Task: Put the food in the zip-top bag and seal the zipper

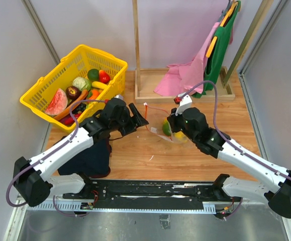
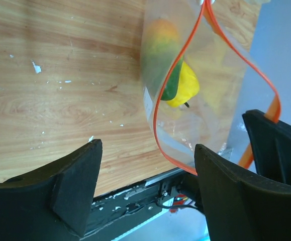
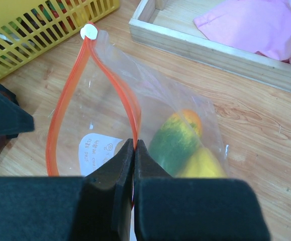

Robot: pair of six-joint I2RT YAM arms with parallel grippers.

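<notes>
A clear zip top bag with an orange zipper rim stands with its mouth gaping toward the left. Inside lie a green-and-orange mango-like fruit and a yellow pepper. My right gripper is shut, with the near strip of the bag's orange rim pinched at its fingertips. Just outside the bag's mouth, my left gripper stands open with table and part of the bag's orange rim showing between its fingers. The white slider sits at the far end of the zipper.
A yellow basket full of produce stands at the back left. Behind the bag is a wooden rack with pink and green cloths hanging. Dark cloth lies under the left arm. The table's front middle is clear.
</notes>
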